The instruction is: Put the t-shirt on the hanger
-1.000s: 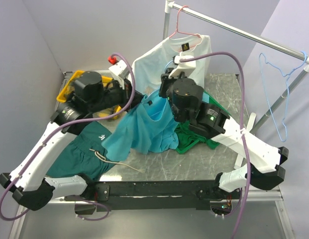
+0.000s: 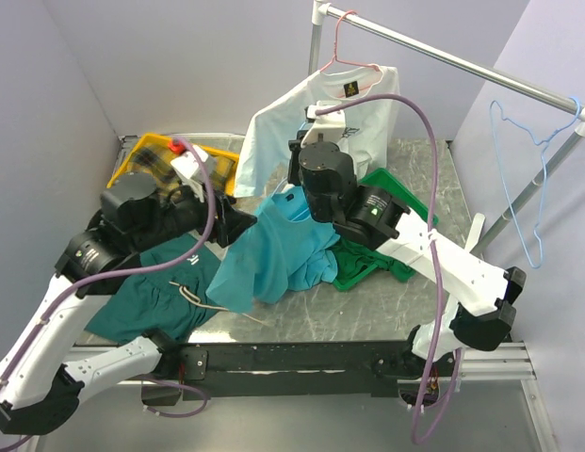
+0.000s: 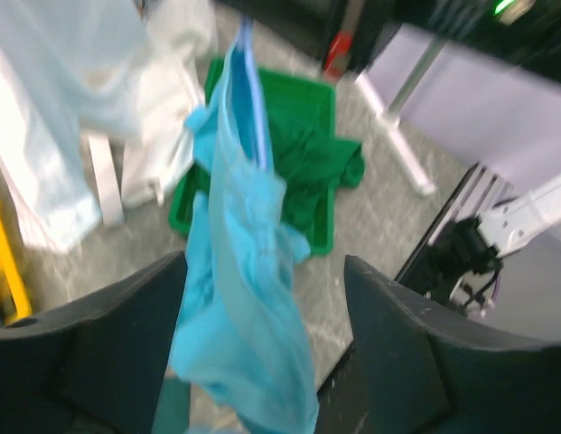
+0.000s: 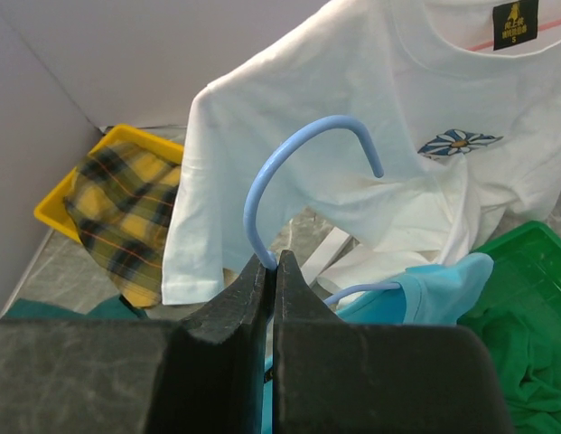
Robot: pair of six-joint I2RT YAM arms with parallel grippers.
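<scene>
My right gripper is shut on a blue hanger (image 4: pixel 253 212), its hook rising above the fingertips. From this hanger the light-blue t-shirt (image 2: pixel 273 252) hangs bunched over the table; one hanger arm passes into the cloth (image 4: pixel 447 291). My left gripper (image 2: pixel 243 224) is beside the shirt's left side. In the left wrist view its fingers (image 3: pixel 149 312) are wide apart and the shirt (image 3: pixel 253 298) shows in the gap, not pinched. How far each hanger end reaches inside the shirt is partly hidden by cloth and the right arm.
A white t-shirt (image 4: pixel 298 117) hangs on a pink hanger (image 2: pixel 336 42) from the rail (image 2: pixel 443 56), close behind. Another blue hanger (image 2: pixel 507 179) hangs at right. A green basket (image 2: pixel 391 184), a yellow basket (image 2: pixel 160 141) and dark-green clothing (image 2: pixel 160 292) lie on the table.
My left gripper has let the shirt go and moved left and down, away from the collar. The right gripper has shifted slightly left with the hanger, and the cloth hangs lower and looser.
</scene>
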